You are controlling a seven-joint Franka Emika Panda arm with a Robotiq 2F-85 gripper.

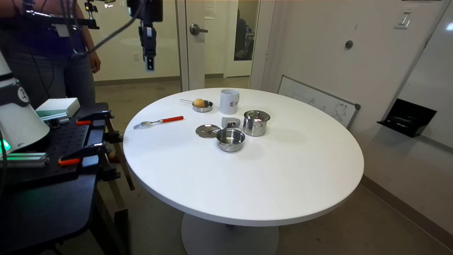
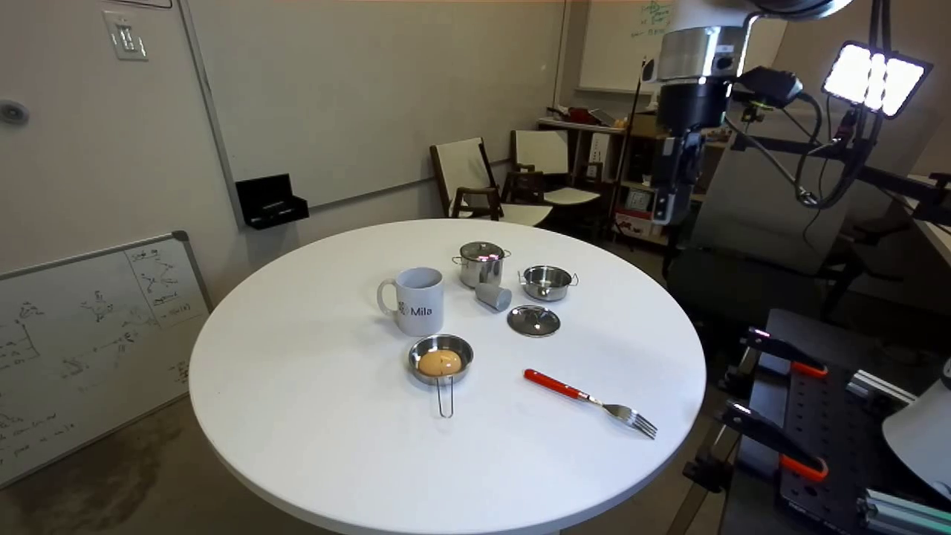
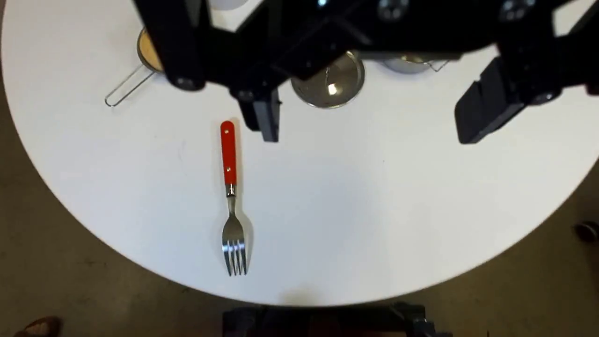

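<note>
High above the table, my gripper is open, its two fingertips wide apart with white tabletop, a metal lid and the edge of a pot visible between them. A fork with a red handle (image 3: 228,151) lies on the table, below and to the left of the fingers in the wrist view. A small pan (image 2: 441,344) with a wire handle holds a brown egg-like object (image 2: 440,362). Behind it stands a white mug (image 2: 419,302) marked "Mila". A round metal lid (image 2: 534,321) lies flat near an open two-handled pot (image 2: 547,282). A lidded pot (image 2: 481,266) stands beside a small grey cup (image 2: 492,296) on its side.
The round white table (image 1: 288,182) has wide free room on its near and right sides in exterior view 1. A black bench (image 1: 51,204) with clamps adjoins it at the left. A person (image 1: 63,63) stands behind the arm.
</note>
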